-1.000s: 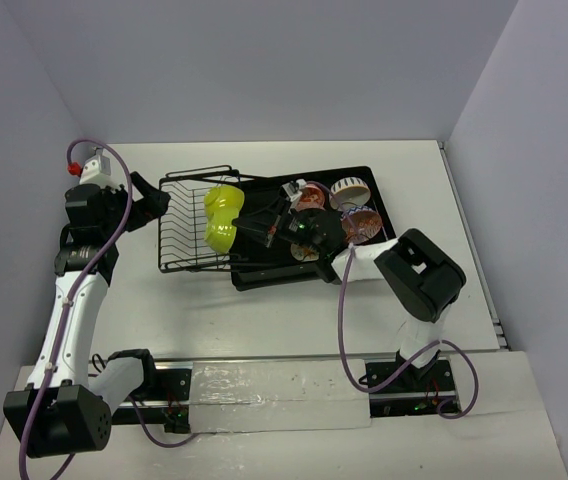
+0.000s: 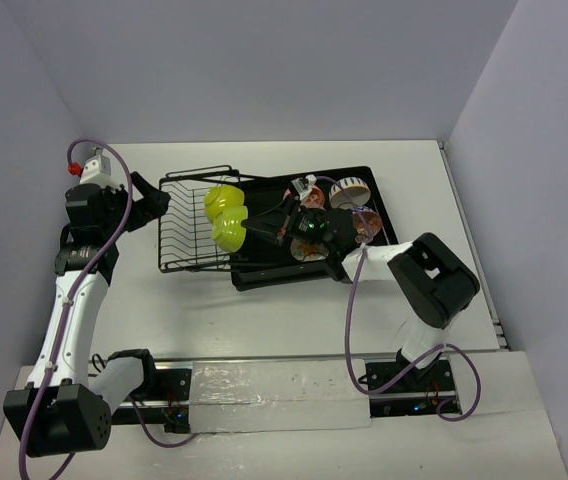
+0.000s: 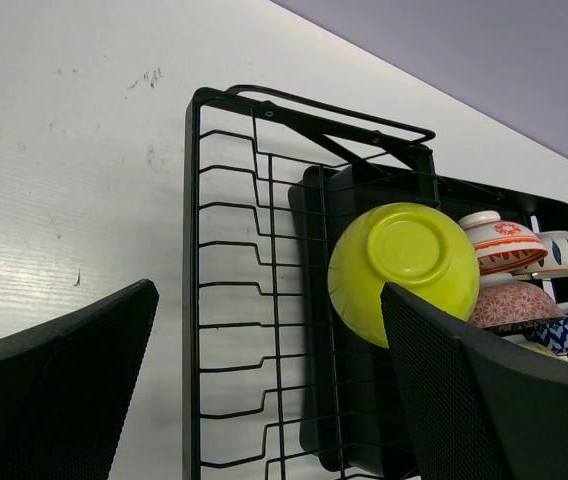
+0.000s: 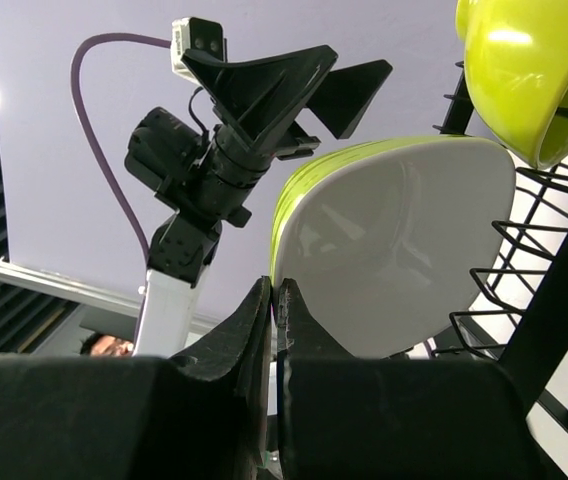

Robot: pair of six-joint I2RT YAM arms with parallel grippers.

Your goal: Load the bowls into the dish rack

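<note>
A yellow-green bowl, white inside, is held on its side by my right gripper, shut on its rim, over the front half of the black wire dish rack. Behind it another yellow-green bowl rests in the rack, its foot visible in the left wrist view. My left gripper hangs open at the rack's left end, nothing between its fingers.
A black tray at the rack's right holds several patterned bowls. The white table is clear in front of the rack. Grey walls enclose both sides and the back.
Compared with a second ago, my right gripper and its bowl have shifted slightly right. Little differs from a second ago. The left arm is still.
</note>
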